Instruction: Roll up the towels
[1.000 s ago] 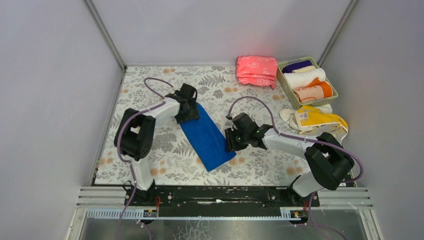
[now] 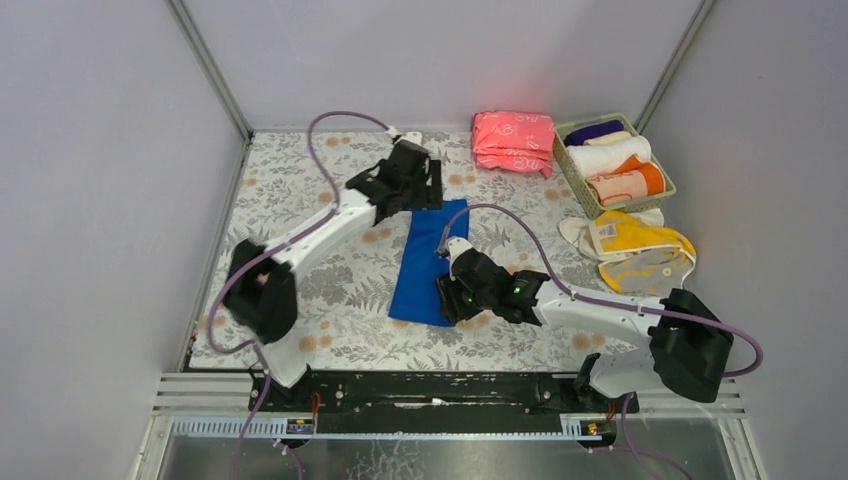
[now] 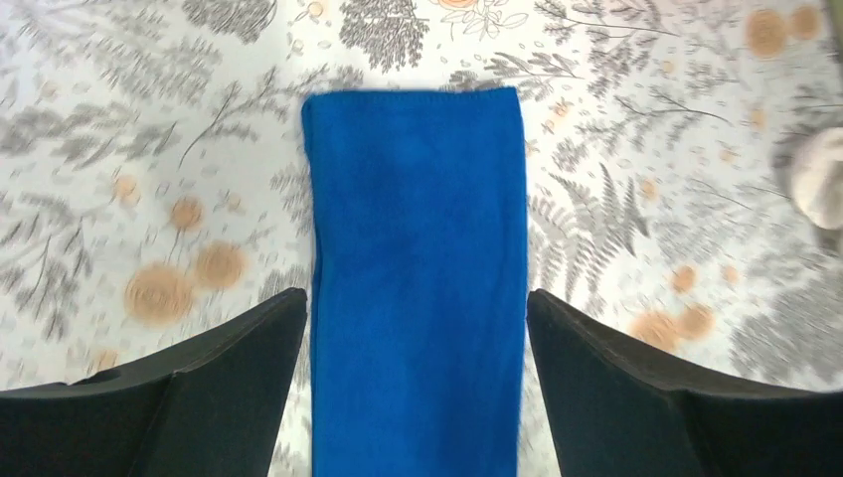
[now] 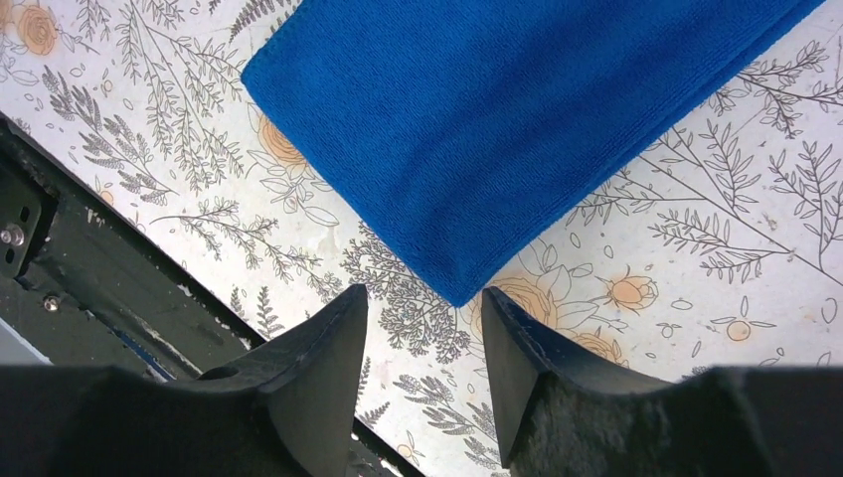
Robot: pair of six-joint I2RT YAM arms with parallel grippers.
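Observation:
A folded blue towel [image 2: 422, 262] lies flat and lengthwise front to back in the middle of the table. In the top view my left gripper [image 2: 425, 195] hangs over its far end; in the left wrist view it is open, its fingers apart above the towel [image 3: 418, 248]. My right gripper [image 2: 450, 305] is over the towel's near right corner. In the right wrist view that gripper stands open beside the corner of the towel [image 4: 507, 129], nothing between its fingers.
Pink folded cloths [image 2: 512, 135] lie at the back. A basket [image 2: 578, 185] of rolled towels stands at the back right, with yellow and white cloths [image 2: 640, 245] in front of it. The left of the table is clear.
The towel has turned from slanting to lying front to back. My left gripper has moved right and risen. My right gripper shifted slightly left.

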